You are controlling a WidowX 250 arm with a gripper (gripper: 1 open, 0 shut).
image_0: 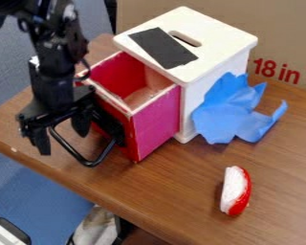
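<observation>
A white box [217, 53] with a dark panel and a slot on top has a pink-and-red drawer [156, 126] pulled out toward the left, its open top showing a pale interior. My black gripper [64, 126] is low at the drawer's front, around a black handle [89, 158] there; whether its fingers are closed on the handle cannot be told.
A crumpled blue cloth [229, 110] lies right of the box, and a red-and-white object [235, 189] sits on the right of the wooden table [168, 211]. A cardboard box [283, 48] stands behind. The table's edge runs along the lower left.
</observation>
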